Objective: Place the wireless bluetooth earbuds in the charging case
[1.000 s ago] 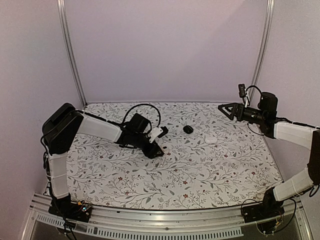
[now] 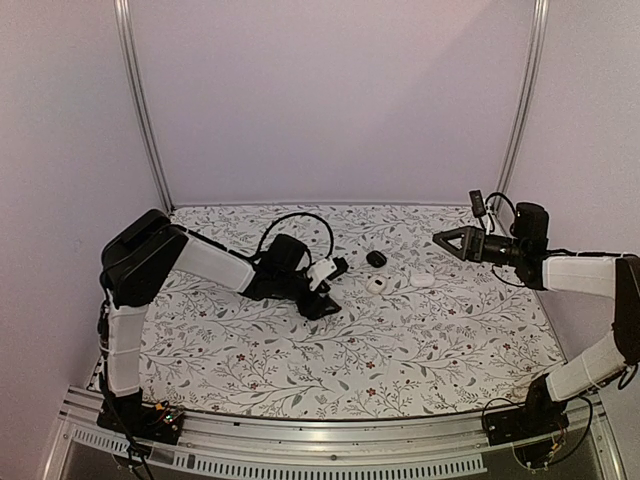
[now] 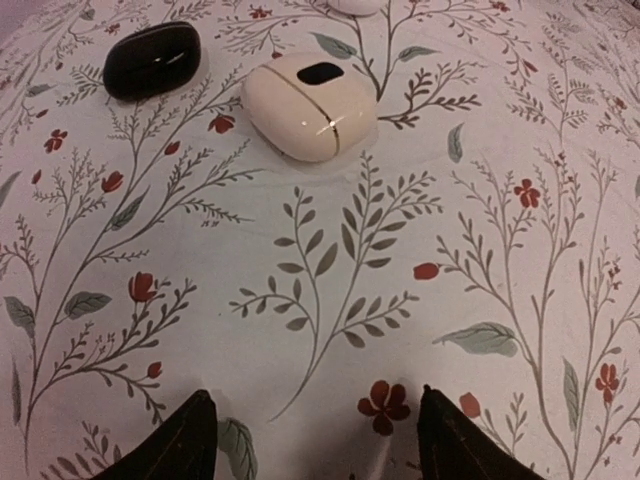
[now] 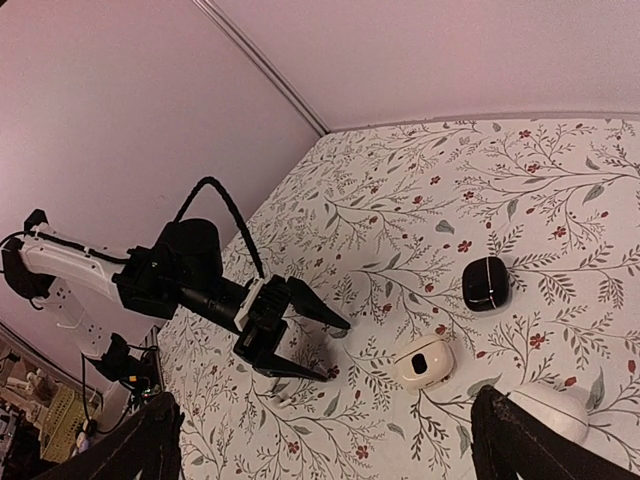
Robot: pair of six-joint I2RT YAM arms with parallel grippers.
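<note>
A cream case [image 3: 300, 110] with a seam and a dark oval sits on the floral mat, beside a black rounded case [image 3: 150, 62]. A white rounded case [image 4: 545, 410] lies to their right. My left gripper [image 2: 320, 300] is low over the mat, short of the cream case, its fingers apart with only cloth between them in the left wrist view. My right gripper [image 2: 455, 243] hangs open above the right side, holding nothing. Whether any earbuds are inside the cases cannot be seen.
The patterned mat [image 2: 350, 360] is clear in front and at both sides. Plain walls [image 2: 320, 110] bound the back and sides, with a metal rail along the front edge.
The cream case has moved right, out from under my left gripper, which has shifted slightly right and down. The right arm is a little lower than about a second ago.
</note>
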